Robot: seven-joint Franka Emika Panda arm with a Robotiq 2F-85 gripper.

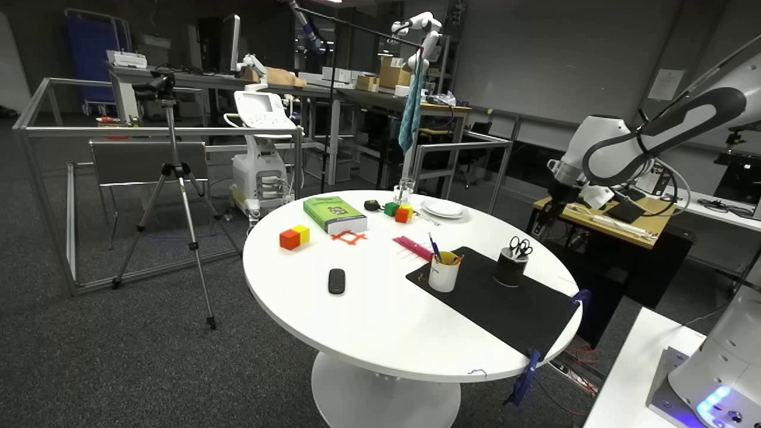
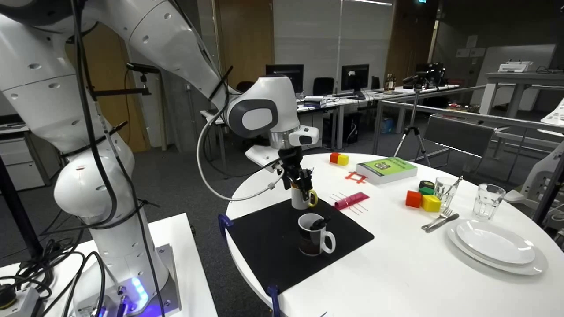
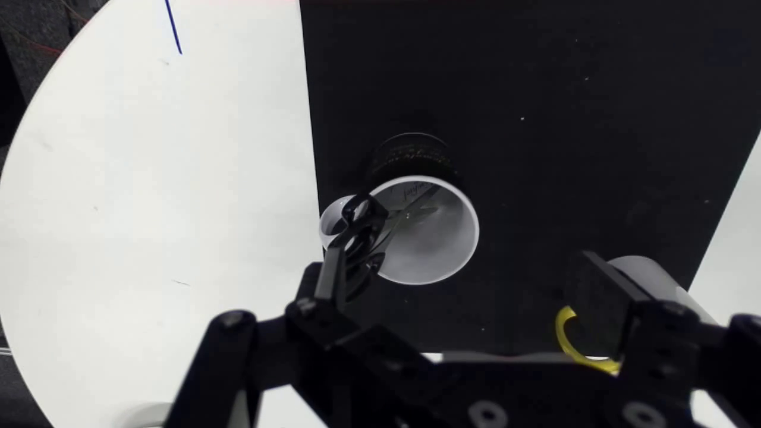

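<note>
My gripper stands open above the black mat [image 3: 542,107], nothing between its fingers. In the wrist view, a dark mug [image 3: 410,158] with a white inside lies ahead of the fingers. Scissors [image 3: 365,227] lean in it, their black handles over the mug's handle and close to the left finger in the picture. A white cup [image 1: 443,277] with a yellow inside holds pens; the right finger partly hides it in the wrist view. From the first exterior view, my gripper [image 1: 543,222] hangs higher than the scissors and to their right.
Red and yellow blocks [image 1: 294,238], a green book [image 1: 335,214], a black mouse [image 1: 336,281] and a pink object [image 1: 413,248] lie on the round table. White plates [image 2: 497,243] and glasses [image 2: 489,201] stand farther off. Blue clamps [image 1: 526,378] grip the table edge by the mat.
</note>
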